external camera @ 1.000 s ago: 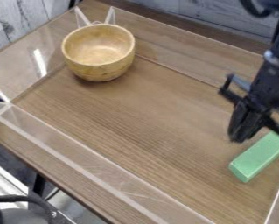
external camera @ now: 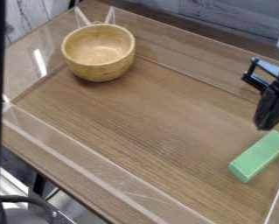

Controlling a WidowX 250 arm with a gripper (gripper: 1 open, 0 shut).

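My gripper [external camera: 265,112] hangs at the right edge, dark and pointed downward, just above a light green block [external camera: 258,157] that lies on the wooden table [external camera: 142,131] at the lower right. It looks shut, with nothing visible between its fingers. A tan round bowl [external camera: 98,52] sits at the back left.
The middle of the table is bare wood. A dark object [external camera: 19,210] with a cable is at the lower left edge, outside the table's surface. Pale walls or rims border the tray-like table at the left and back.
Over the last second my gripper has moved right and back, away from the middle, and more of it is out of frame. The bowl and green block look unmoved.
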